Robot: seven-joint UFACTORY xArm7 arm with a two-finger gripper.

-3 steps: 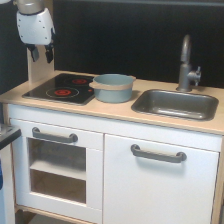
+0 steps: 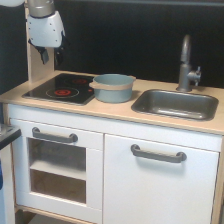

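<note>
My gripper (image 2: 51, 56) is at the upper left, raised above the back left of the toy kitchen. Its dark fingers hang down and look apart, with nothing visible between them. Below it and to the right, a blue-grey pot (image 2: 114, 91) with tan handles stands upright at the right edge of the black stovetop (image 2: 48, 88), well clear of the gripper. The inside of the pot is hard to make out.
Right of the pot, a metal sink (image 2: 177, 105) is set into the wooden counter, with a dark faucet (image 2: 186, 65) rising behind it. White doors with grey handles face the front. The stovetop's burner area looks bare.
My gripper has shifted to the right and turned a little, still high above the counter. Pot, sink and doors are where they were.
</note>
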